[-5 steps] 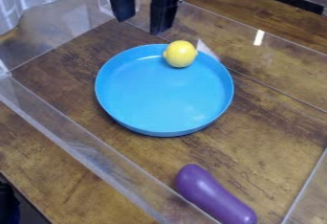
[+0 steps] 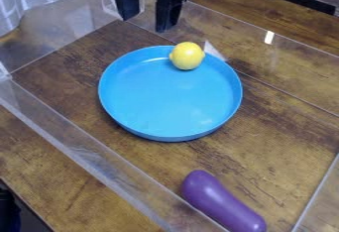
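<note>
My black gripper (image 2: 149, 13) hangs at the top centre of the view, above and behind a round blue plate (image 2: 162, 97), its fingers apart with nothing seen between them. A yellow ball-like object (image 2: 187, 56) rests at the back of the plate, toward the right. A long purple object (image 2: 221, 200), like an eggplant, lies on the wooden surface at the front right, apart from the plate.
The wooden surface (image 2: 54, 87) is bare to the left and right of the plate. Clear walls run along the lower left and the right. A small pale triangular patch (image 2: 212, 51) is just behind the yellow object.
My gripper has shifted very slightly upward. The plate, the yellow object and the purple object have not moved.
</note>
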